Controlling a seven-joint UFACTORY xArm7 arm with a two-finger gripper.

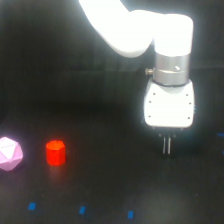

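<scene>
My gripper (167,153) points straight down on the right side of the camera view, under a white hand. Two thin fingers show side by side with a narrow dark gap, and no object is seen between them. Whether this counts as open or shut is too small to tell. Far to its left a red block (56,153) with a flat-sided outline rests on the dark surface. A pink many-sided solid (10,153) sits left of the red block, at the frame's edge. Both stand apart from the gripper.
Small blue marks lie along the front of the dark surface: a left mark (32,206), a middle mark (82,210) and a right mark (130,214). Another blue mark (220,135) shows at the right edge. Between the red block and the gripper the surface looks clear.
</scene>
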